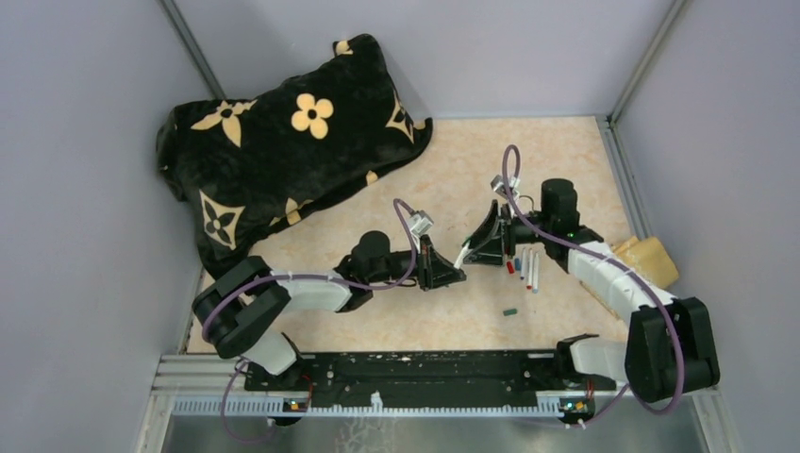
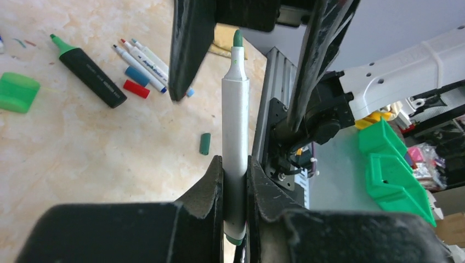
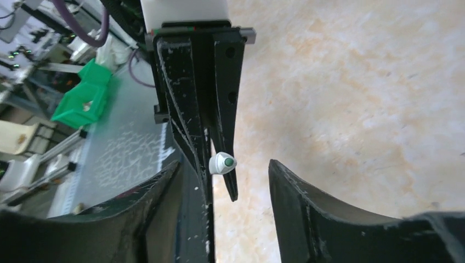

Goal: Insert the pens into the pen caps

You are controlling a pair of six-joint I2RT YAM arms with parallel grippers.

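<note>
A white pen (image 2: 235,120) with a green tip stands upright in my left gripper, which is shut on it; the top view shows this pen (image 1: 462,253) between the two grippers at the table's middle. My right gripper is open beside it, its fingers apart on either side of the pen's tip without touching it, the pen seen end-on as a small white piece. On the table lie a dark green cap (image 2: 205,143), a red cap (image 2: 136,89), a blue cap (image 2: 137,75), white pens (image 2: 143,70) and a black green-tipped highlighter (image 2: 90,76) near a bright green cap (image 2: 19,92).
A black patterned blanket (image 1: 283,151) fills the back left. A folded yellow cloth (image 1: 651,261) lies at the right edge. The front middle of the table is mostly clear.
</note>
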